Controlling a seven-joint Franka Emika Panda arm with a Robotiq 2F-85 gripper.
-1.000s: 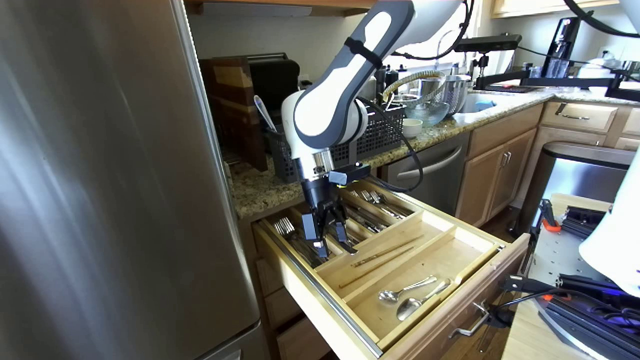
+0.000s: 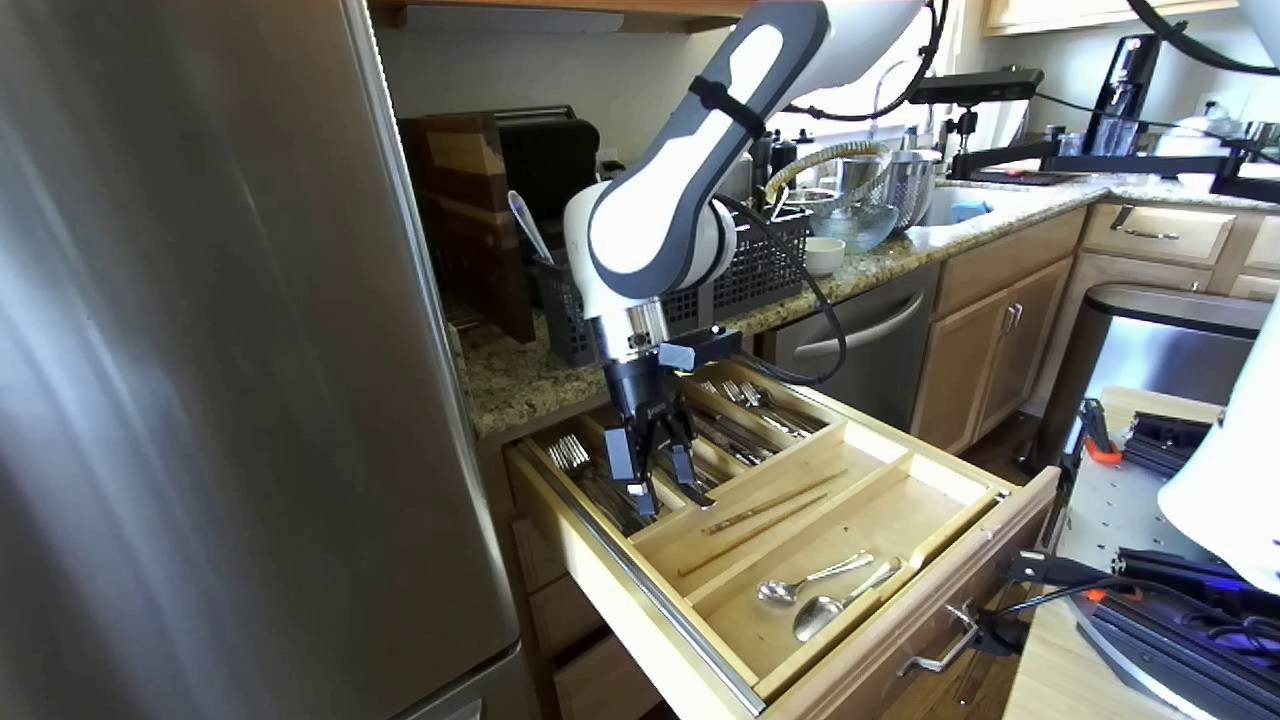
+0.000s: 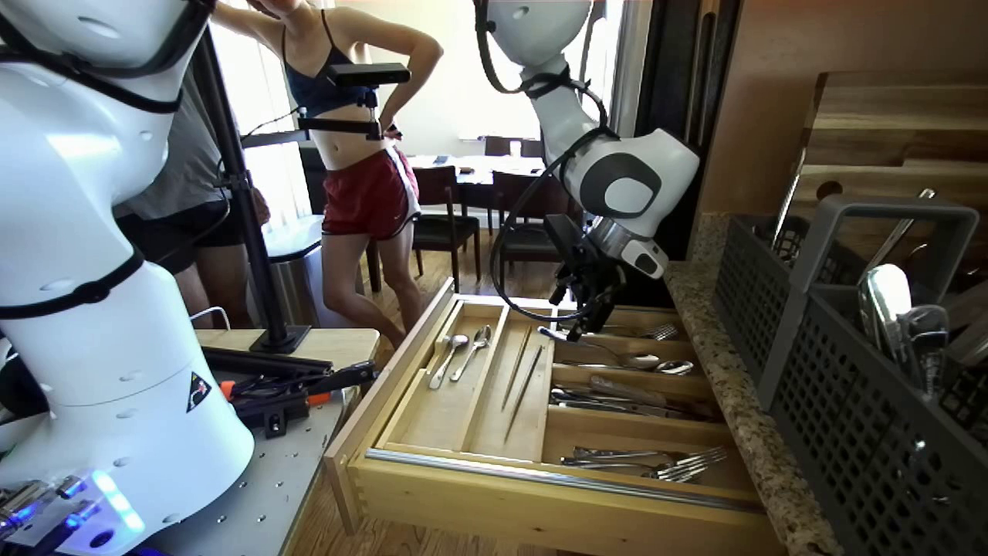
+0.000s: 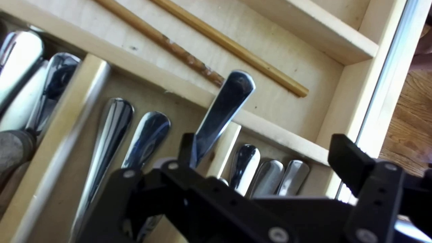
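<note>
My gripper is low over the open drawer, its fingers wide apart and nothing held between them. In the wrist view, a shiny utensil handle slants up across the divider, beside or against the left finger; whether they touch cannot be told. From the other side this looks like a spoon with its handle end resting on the divider. Two more spoons lie in the front compartment. A pair of chopsticks occupies the middle one. Forks fill a rear section.
Wooden dividers stand between the compartments. Behind the drawer, a grey utensil basket sits on the granite counter. The refrigerator rises close on one side. Bare floor space shows in the front compartment around the spoons.
</note>
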